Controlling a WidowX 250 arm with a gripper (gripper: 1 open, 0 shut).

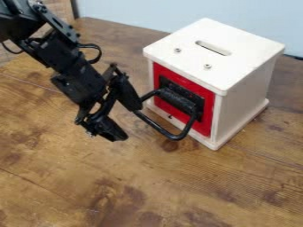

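A white wooden box point(236, 53) with a red front panel stands at the right, with a slot in its top and a black latch plate on the red face. A black loop handle point(178, 133) juts out from that plate toward the left. My black gripper point(116, 115) is tilted downward just left of the handle, its lower tip above the wooden table. Whether its fingers are open or shut, and whether they touch the handle, is unclear.
The bare wooden table point(95, 186) is clear across the front and left. A pale wall stands behind the box, and loose cables loop over the arm at the upper left.
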